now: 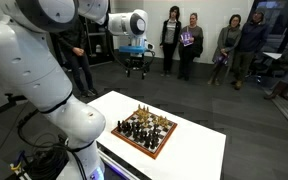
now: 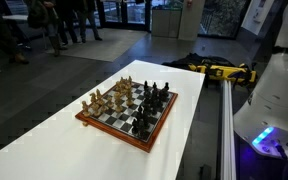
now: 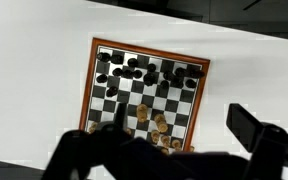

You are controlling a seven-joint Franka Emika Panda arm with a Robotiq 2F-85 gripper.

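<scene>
A wooden-framed chessboard (image 1: 134, 139) lies on the white table, and the wrist view shows it from above. Dark pieces (image 2: 141, 121) crowd one side of it. Light tan pieces (image 2: 105, 103) stand on the other, with a couple of them (image 3: 142, 112) out toward the middle. High above the table hangs my gripper (image 1: 136, 70), well clear of every piece. In the wrist view its two dark fingers (image 3: 248, 127) are spread wide at the lower left and right, with nothing between them. The lower body of the gripper covers the board's near edge there.
The white table (image 1: 194, 148) is bare around the board. Several people (image 1: 189, 45) stand along the wall behind it. Cables (image 1: 46, 160) lie by the arm's base, off the table's side.
</scene>
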